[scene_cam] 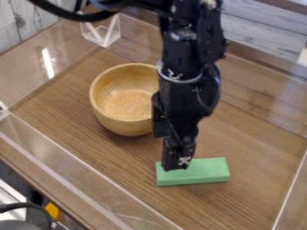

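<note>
My black gripper (178,154) points down over a green rectangular block (202,173) lying flat on the wooden table, its tips just at or above the block's back left part. The gripper is open. Whether the fingertips touch the block is hard to tell.
A round wooden bowl (118,97) sits behind and left of the gripper, partly hidden by the arm. The bare table (60,135) is clear at the left and right. A raised wall runs along the back.
</note>
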